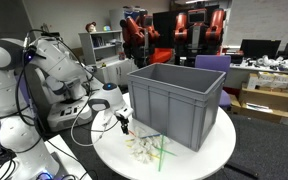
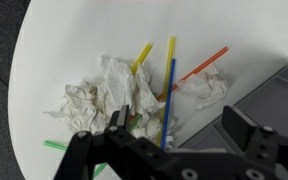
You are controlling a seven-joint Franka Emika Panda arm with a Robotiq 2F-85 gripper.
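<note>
Crumpled white tissue pieces lie in a loose heap on the white round table, among thin straws. A blue straw, an orange straw and a yellow straw cross the heap, and a green straw shows at its left. Another tissue lies to the right, near the grey bin. My gripper is open above the litter, its two fingers wide apart at the bottom of the wrist view. Part of the heap is hidden behind the gripper's body.
A large grey bin stands open-topped on the table just behind and right of the litter. The table's front and left areas are bare. Dark carpet surrounds the table, and an office chair stands behind.
</note>
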